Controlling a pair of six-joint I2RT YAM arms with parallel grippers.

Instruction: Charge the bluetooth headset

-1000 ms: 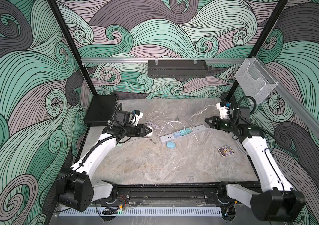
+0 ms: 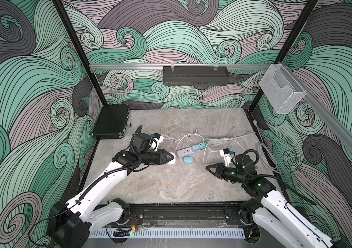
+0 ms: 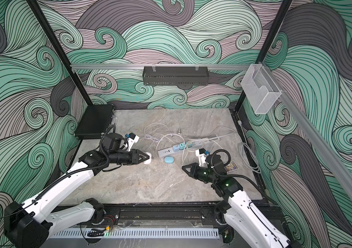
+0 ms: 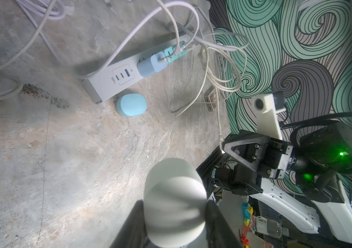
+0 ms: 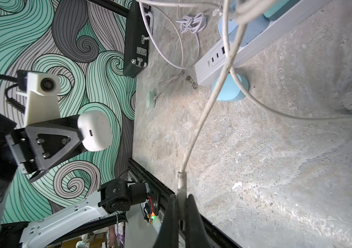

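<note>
A white headset case [image 4: 175, 202] is pinched in my left gripper [image 2: 171, 157], which is shut on it and raised over the table. In the right wrist view, a small dark port slot [image 5: 91, 133] shows on the end of the case. My right gripper is shut on the sleeve of a white charging cable [image 5: 192, 144], close to its end; the connector tip is mostly hidden by the fingers. Some distance separates the case from the right gripper. The cable runs back toward the grey power strip [image 4: 113, 80] with plugged-in blue and green adapters.
A light blue case [image 4: 131, 105] sits against the power strip's front side. Loose white cables [image 4: 217, 78] arc above and behind the strip. A black case [image 2: 111, 120] stands at the back left. The front middle of the table [image 2: 171, 186] is mostly bare.
My right gripper has come from beside the strip's far right end to the front middle, bringing the cable along. My left gripper has shifted forward and slightly right with the white case.
</note>
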